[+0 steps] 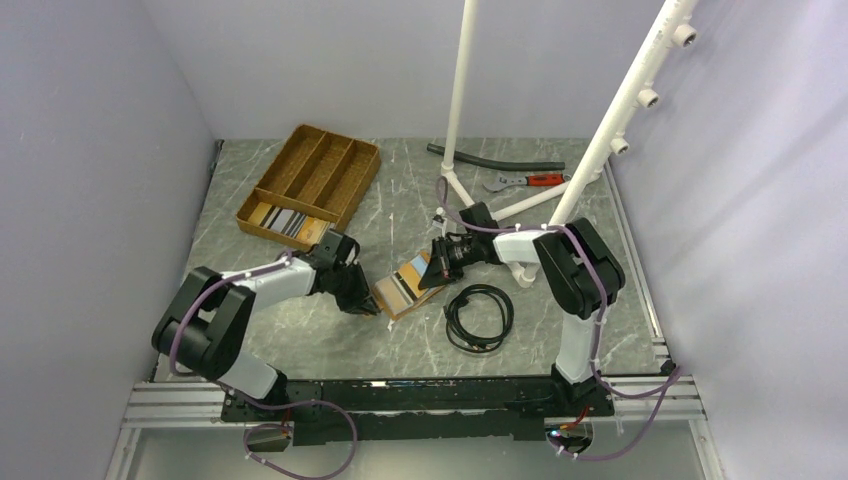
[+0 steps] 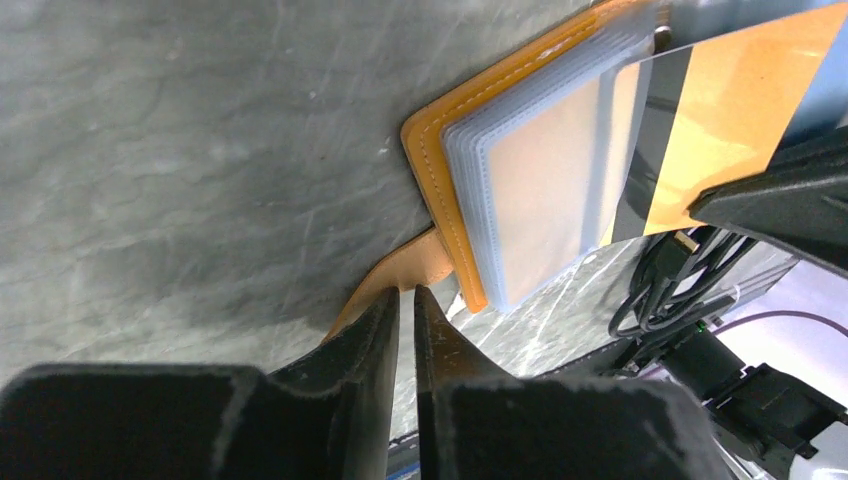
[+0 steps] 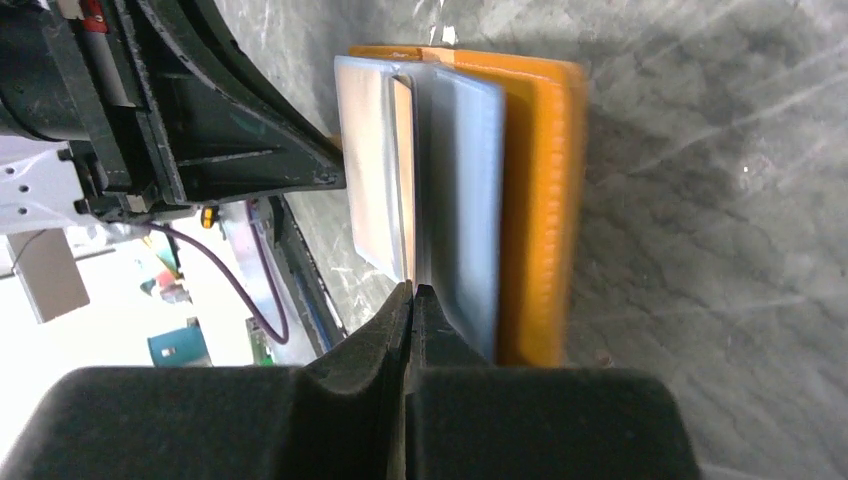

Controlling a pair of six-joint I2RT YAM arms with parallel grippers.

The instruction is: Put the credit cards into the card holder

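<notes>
On the table in the middle lies the card holder (image 1: pixel 392 297), open, with an orange-tan cover and clear sleeves (image 2: pixel 545 170). A tan strap (image 2: pixel 410 265) sticks out from its edge. My left gripper is shut at that strap, beside the holder; nothing clear shows between its fingers. A credit card (image 2: pixel 715 110) with orange and black bands stands over the sleeves, tilted. Its edge (image 3: pixel 407 170) runs down to the tips of my right gripper, which is shut on it. Whether the card's far end is inside a sleeve, I cannot tell.
A brown tray (image 1: pixel 318 175) with several cards (image 1: pixel 292 222) in its front compartment is at the back left. A coiled black cable (image 1: pixel 479 318) lies right of the holder. White pipes (image 1: pixel 455 90), a wrench (image 1: pixel 530 181) and a dark tube (image 1: pixel 500 162) stand or lie behind.
</notes>
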